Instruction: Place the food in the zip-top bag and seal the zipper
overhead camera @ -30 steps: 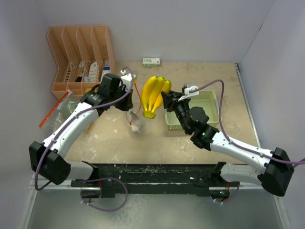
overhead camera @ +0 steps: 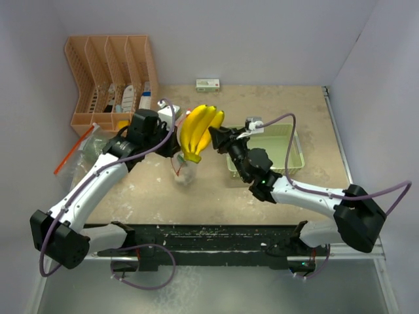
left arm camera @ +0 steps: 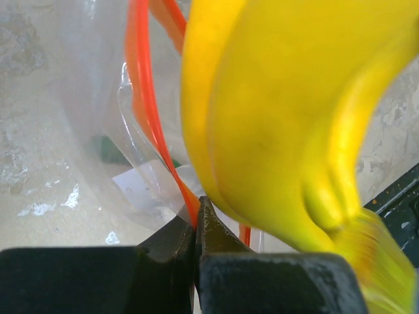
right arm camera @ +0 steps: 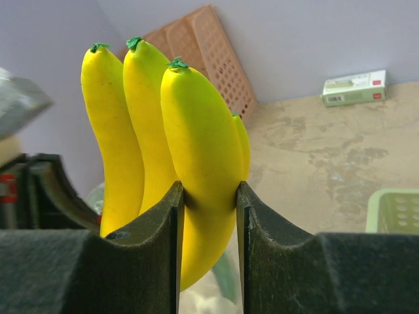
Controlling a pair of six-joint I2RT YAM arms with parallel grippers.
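A bunch of yellow bananas (overhead camera: 200, 131) is held up near the middle of the table, stem end toward the table's front in the top view. My right gripper is shut on one banana of it, a finger on each side. The clear zip bag (left arm camera: 98, 150) with its orange-red zipper edge (left arm camera: 145, 85) hangs from my left gripper, which is shut on that edge. In the left wrist view the bananas hang right beside the bag's mouth and hide part of it. Something white and green shows inside the bag.
An orange rack (overhead camera: 108, 65) with several items stands at the back left. Another bag with a red zipper (overhead camera: 75, 150) lies at the left. A green basket (overhead camera: 298, 154) is at the right, and a small box (overhead camera: 207, 85) sits at the back.
My right gripper has carried the bananas to the left, close to my left gripper and the bag it holds. The left gripper has shifted slightly left and toward the front.
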